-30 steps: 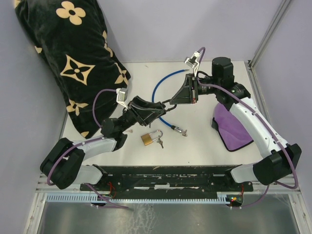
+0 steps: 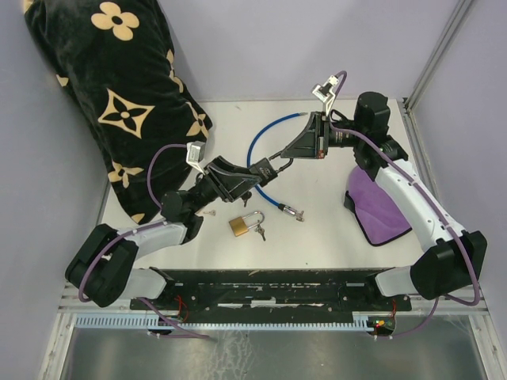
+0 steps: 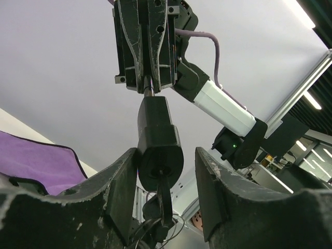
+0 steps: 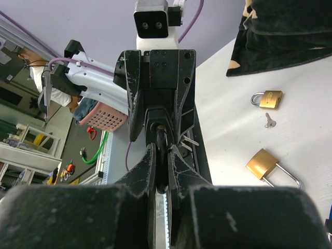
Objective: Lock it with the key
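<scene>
My two grippers meet in the air above the table. A black lock body (image 3: 160, 155) with a key slot hangs between the fingers of my left gripper (image 2: 249, 176), which appear parted around it. A dark rod links it to my right gripper (image 2: 288, 150), which is shut on that rod, apparently the shackle. On the table lie a brass padlock (image 2: 239, 225) with a loose key (image 2: 261, 233) beside it, and, in the right wrist view, another brass padlock (image 4: 271, 99) with a key (image 4: 270, 120).
A blue cable (image 2: 270, 199) with a metal end curves across the table. A purple pouch (image 2: 372, 203) lies at the right, and a black patterned cushion (image 2: 119, 95) fills the back left. The front edge of the table is clear.
My right gripper has moved up and to the right, away from the left gripper, and more of the dark body and rod shows between them.
</scene>
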